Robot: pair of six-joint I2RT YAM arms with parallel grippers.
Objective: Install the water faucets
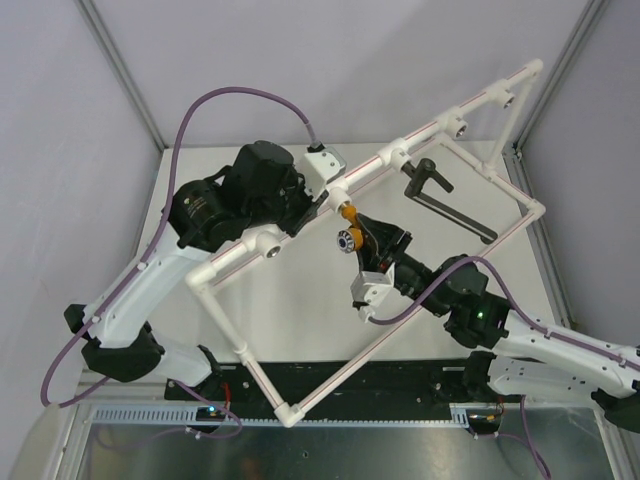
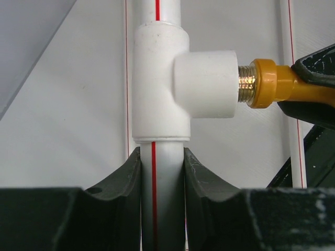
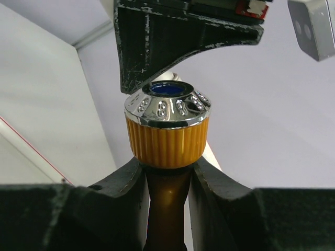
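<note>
A white PVC pipe frame with tee fittings spans the top view. My left gripper (image 1: 310, 205) is shut on its upper pipe (image 2: 163, 162), just beside a tee (image 2: 162, 83) whose side socket points at the orange faucet. My right gripper (image 1: 365, 235) is shut on the orange faucet (image 2: 282, 83); its threaded end sits at the tee socket's mouth, with threads still visible in the left wrist view. The faucet's chrome-ringed knob (image 3: 167, 110) faces up in the right wrist view, above my right fingers.
More empty tees (image 1: 455, 125) line the upper pipe to the right. A dark handled faucet sits in a tee of the upper pipe at the right. The white board (image 1: 290, 320) is mostly clear under the frame.
</note>
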